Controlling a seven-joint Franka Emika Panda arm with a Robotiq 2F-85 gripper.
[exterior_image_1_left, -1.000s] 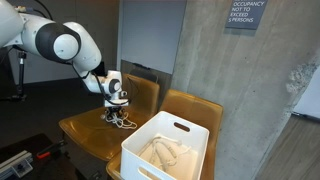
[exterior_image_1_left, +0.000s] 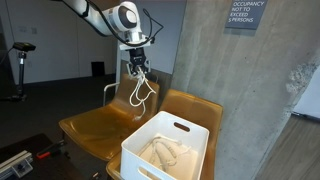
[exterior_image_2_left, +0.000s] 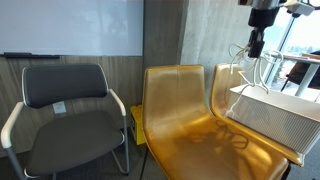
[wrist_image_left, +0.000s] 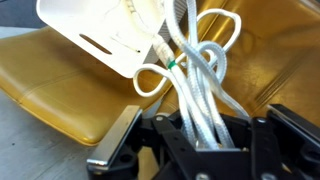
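A bundle of white rope (exterior_image_1_left: 142, 92) hangs in loops from my gripper (exterior_image_1_left: 137, 70), above the orange-brown chair. In the wrist view the rope (wrist_image_left: 200, 85) runs down between the fingers, and a bit of green shows on it; the gripper is shut on the strands. Ahead of it in that view lies the white bin (wrist_image_left: 128, 62). From the other side, the dark gripper (exterior_image_2_left: 257, 45) and the dangling loops of rope (exterior_image_2_left: 262, 70) appear at upper right, above the white bin (exterior_image_2_left: 275, 118).
The white bin (exterior_image_1_left: 138, 158) stands to the right on a second chair, with more pale rope (exterior_image_1_left: 165, 152) lying inside. Chair backrests (exterior_image_1_left: 142, 92) rise behind the seat (exterior_image_1_left: 90, 128). A grey chair (exterior_image_2_left: 70, 115) stands apart at the left in exterior view 2.
My gripper has risen from low over the chair seat and moved somewhat right. The rope has come up with it, from bunched near the seat to hanging clear in the air.
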